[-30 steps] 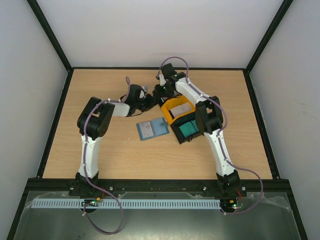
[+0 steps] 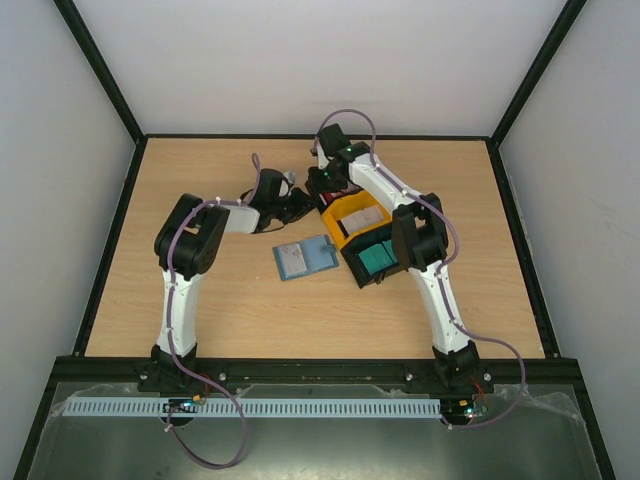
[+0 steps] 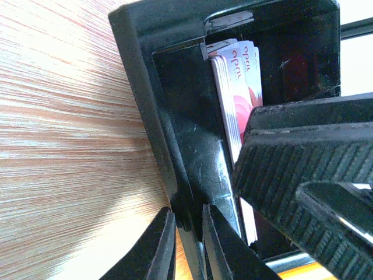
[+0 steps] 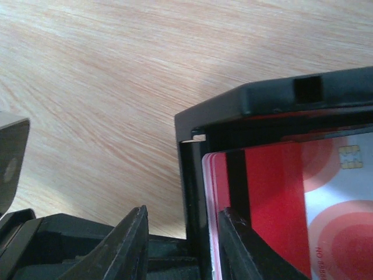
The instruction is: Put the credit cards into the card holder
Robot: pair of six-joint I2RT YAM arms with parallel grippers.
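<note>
A black box point(image 4: 303, 93) holds red and white cards point(image 4: 274, 210) at the back middle. My left gripper point(image 2: 305, 205) is shut on the box's edge; in the left wrist view its fingers press on the rim beside the card stack point(image 3: 233, 87). My right gripper point(image 2: 322, 180) is over the same box, part open; in the right wrist view one fingertip reaches the cards' edge. A blue card holder point(image 2: 317, 255) lies open in the table's middle with a pale card in it.
A yellow box point(image 2: 350, 235) with pale cards and a black box with teal cards point(image 2: 378, 257) adjoin to the front right. The table's front and left corners are clear.
My right gripper shifts slightly over the back box. The left arm and the card holder look unmoved.
</note>
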